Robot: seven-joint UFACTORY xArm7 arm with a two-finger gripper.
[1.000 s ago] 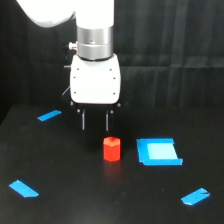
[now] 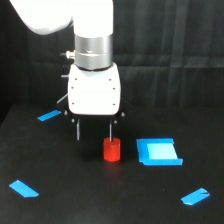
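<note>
A small red block [image 2: 111, 150] stands on the dark table, a little below the middle of the camera view. My white-bodied gripper [image 2: 95, 136] points down from above, its two thin fingers spread wide and nothing seen between them. The right finger [image 2: 111, 129] lines up with the block's top in this view; whether it touches cannot be told. The left finger [image 2: 78, 130] is well to the left of the block.
Right of the block lies a white square with a blue tape border [image 2: 160, 151]. Blue tape strips mark the table at the left [image 2: 23, 188], back left [image 2: 50, 115] and lower right [image 2: 195, 197]. Bare table surrounds the block. A dark curtain [image 2: 160, 50] hangs behind.
My gripper has come lower, and its fingers have spread further apart. The red block appears to be in the same place.
</note>
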